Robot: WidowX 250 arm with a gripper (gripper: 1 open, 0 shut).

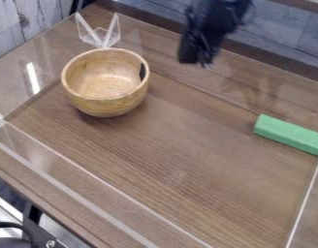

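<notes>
My gripper (201,44) is a dark, motion-blurred shape high at the top of the view, above the back of the table, right of a wooden bowl (105,83); whether it is open or shut is too blurred to tell. A green block (287,134) lies on the right side of the table.
The wooden table (174,174) is bare across its middle and front. A clear plastic object (100,31) stands behind the bowl. Panelled walls edge the back and left. A dark cable shows at the lower left corner.
</notes>
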